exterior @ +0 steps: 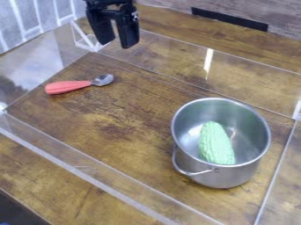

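Observation:
My black gripper (114, 33) is raised at the top left, open, with nothing seen between its fingers. Below it a spoon (73, 86) with a red handle and metal head lies on the wooden surface. At the right a steel pot (245, 143) holds a pale green corn-like object (216, 144).
Clear low walls (86, 162) border the wooden work area (123, 123). The middle, between spoon and pot, is bare.

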